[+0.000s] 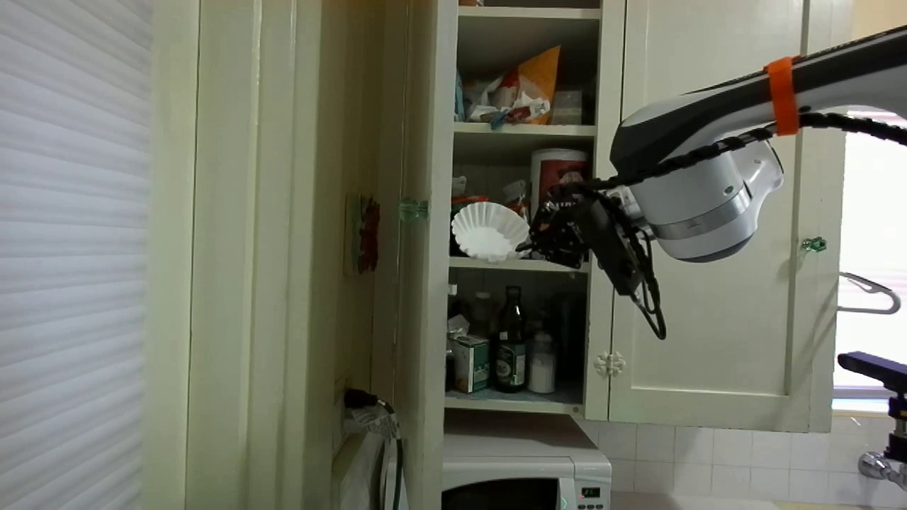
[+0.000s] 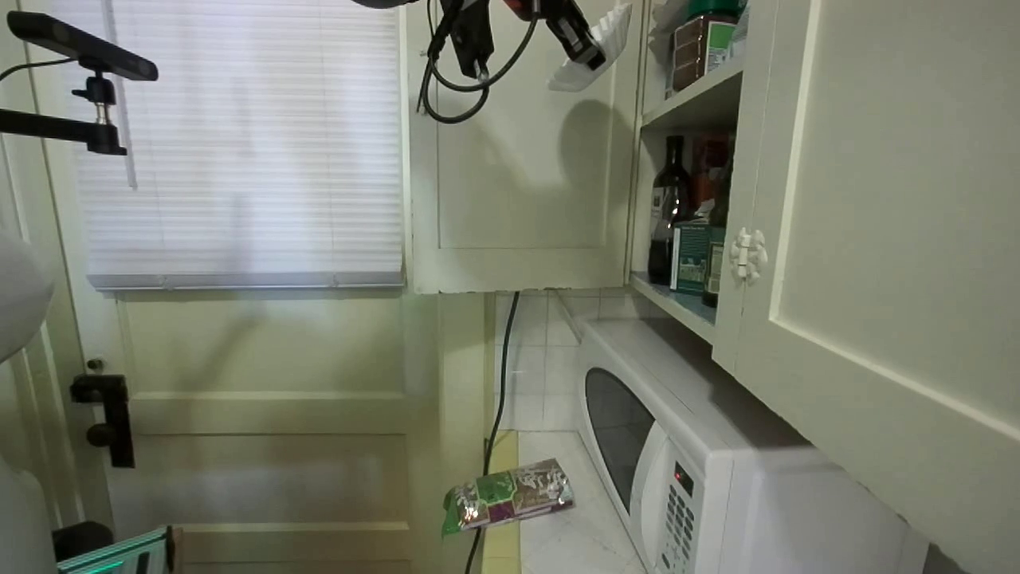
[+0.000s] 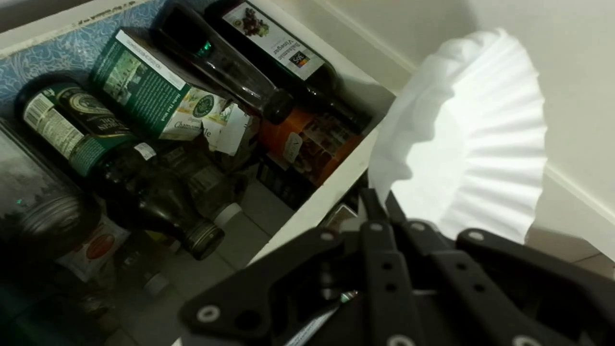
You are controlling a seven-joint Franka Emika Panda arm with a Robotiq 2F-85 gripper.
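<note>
A white fluted paper coffee filter [image 3: 444, 161] hangs from my gripper, its thin rim pinched between the fingertips in the wrist view. The fingers are shut on it. In exterior view 1 the filter [image 1: 489, 231] is held in front of the open cupboard at the height of the middle shelf, to the left of the gripper [image 1: 525, 247]. Exterior view 2 shows the filter [image 2: 594, 53] near the top edge, tilted at the fingers, clear of the shelves.
The lower shelf holds a dark bottle [image 1: 510, 348], a green tea box [image 1: 472, 361] and other bottles. A bag [image 1: 527, 89] lies on the upper shelf. The open cupboard door [image 1: 422, 255] stands at the left. Below are a microwave [image 2: 669, 450] and a foil packet [image 2: 511, 496].
</note>
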